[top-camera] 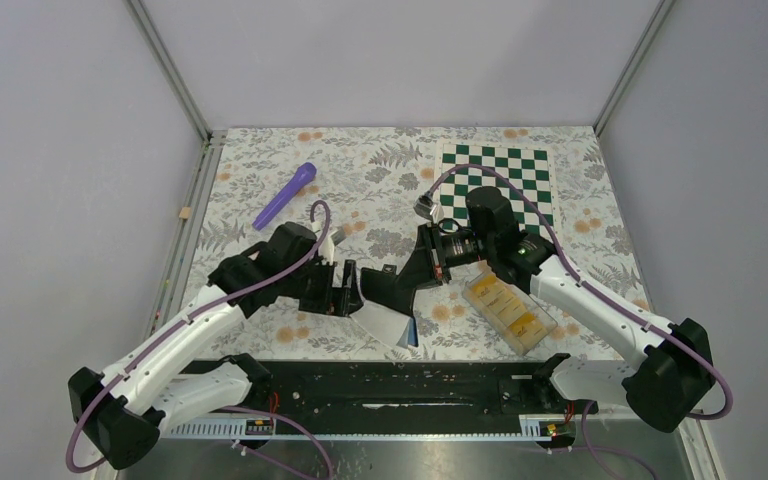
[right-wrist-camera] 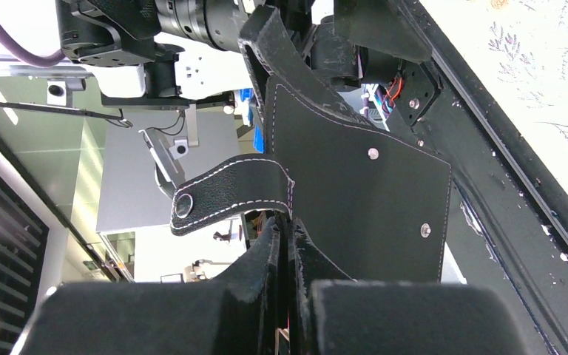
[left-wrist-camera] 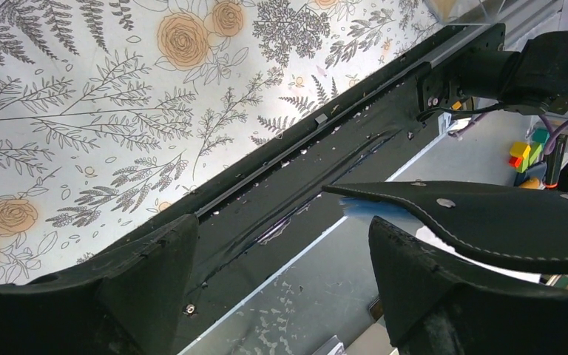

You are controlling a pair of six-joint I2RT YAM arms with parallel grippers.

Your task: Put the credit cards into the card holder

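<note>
A black leather card holder [top-camera: 390,288], stitched in white, hangs tilted over the table's front part. Near its snap strap [right-wrist-camera: 229,194], my right gripper is shut on the holder. White and blue inner leaves [top-camera: 388,325] show at its lower edge. My left gripper stands open at the holder's left side, nothing between its fingers. One left fingertip [right-wrist-camera: 285,55] lies against the holder's upper edge in the right wrist view; the holder [left-wrist-camera: 481,229] passes outside the gap in the left wrist view. Yellow cards [top-camera: 510,305] lie in a clear tray [top-camera: 528,345].
A purple microphone-shaped object [top-camera: 285,195] lies at the back left, and a green-and-white checkered board [top-camera: 515,160] at the back right. The flowered table surface is clear between them. A black front rail [top-camera: 390,385] runs below the holder.
</note>
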